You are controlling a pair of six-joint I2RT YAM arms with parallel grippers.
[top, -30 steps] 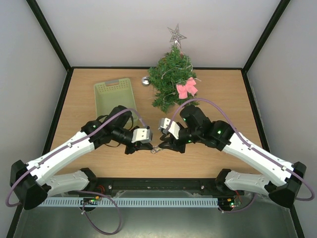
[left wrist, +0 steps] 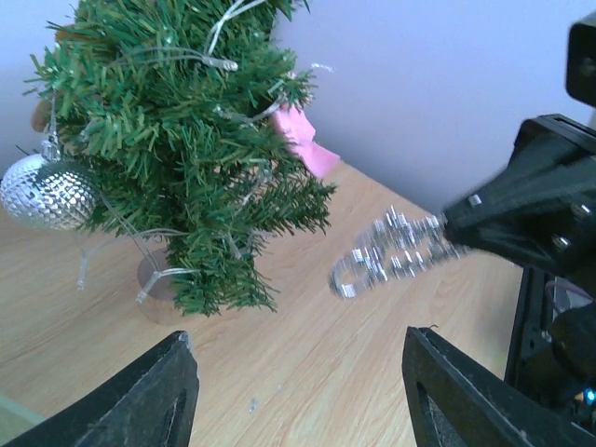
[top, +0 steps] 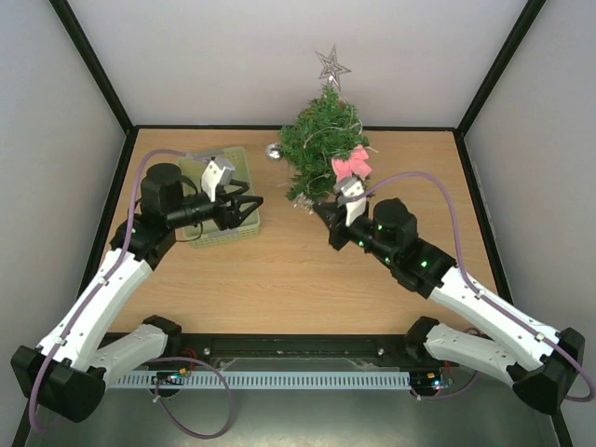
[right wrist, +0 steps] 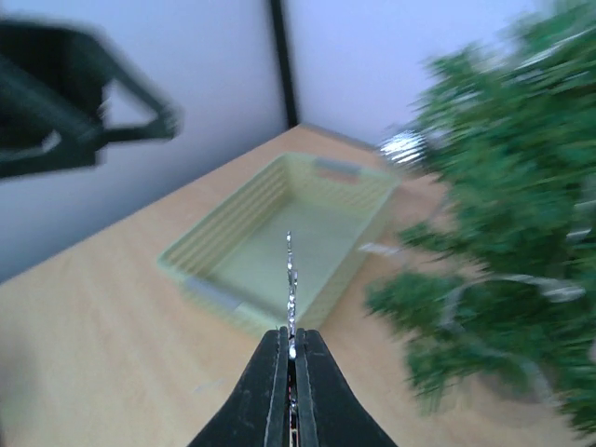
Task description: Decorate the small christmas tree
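The small tree stands at the back centre with a silver star, pink bow and silver ball. My left gripper is open and empty, over the basket's side in the top view. My right gripper is shut on a thin silver glittery ornament, held near the tree's lower front; in the left wrist view this ornament is blurred.
A green plastic basket sits at the back left, its visible floor bare in the right wrist view. The front middle of the wooden table is clear.
The two grippers have parted: the left has risen back and left over the basket, the right has moved back toward the tree with the silver ornament.
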